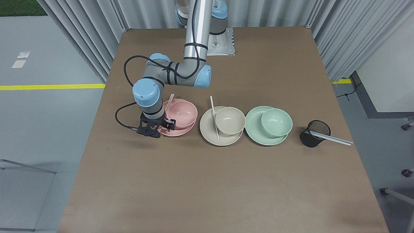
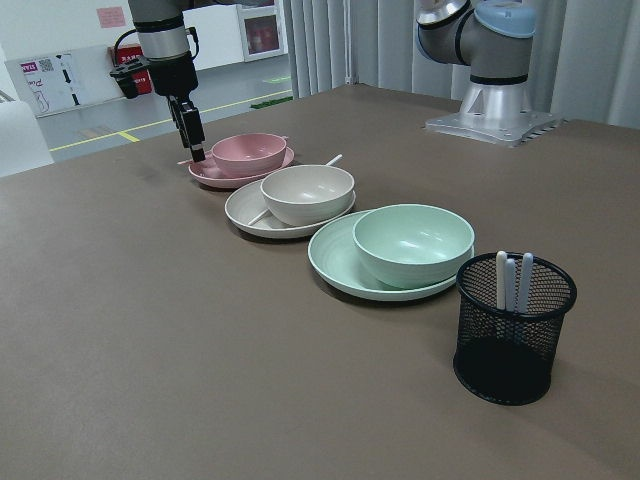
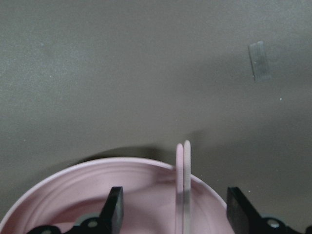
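My gripper is open, low over the pink plate (image 3: 87, 180), with pink chopsticks (image 3: 183, 195) upright in view between its fingers, not visibly touched. In the front view the gripper (image 1: 155, 128) sits at the left of the pink bowl (image 1: 183, 113); in the left view it (image 2: 195, 150) is beside that bowl (image 2: 250, 150). A cream plate (image 1: 209, 128) with a cream bowl (image 1: 233, 120) and a chopstick stands to the right, then a green plate (image 1: 254, 128) with a green bowl (image 1: 277, 122).
A black mesh cup (image 1: 314, 139) with light sticks stands on the right of the table (image 1: 217, 182). The table's front and left areas are clear. My arm's base (image 2: 495, 115) stands at the back.
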